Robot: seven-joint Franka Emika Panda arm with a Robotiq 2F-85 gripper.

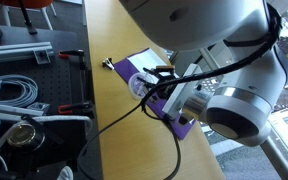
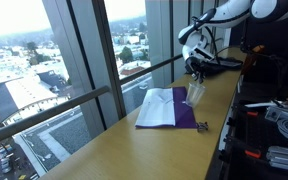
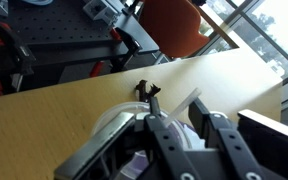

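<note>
A clear plastic container stands on the wooden table at the edge of a purple folder with white paper. My gripper is over that container, pointing down. Its dark fingers stand apart in the wrist view. A slim white stick-like thing shows between them, over the container's rim; whether the fingers touch it is unclear. In the first exterior view, the arm and its cable partly cover the container.
A small dark item lies near the table's front edge. A black cart with cables and red-handled tools adjoins the table. Windows line the far side. The cable loops across the table.
</note>
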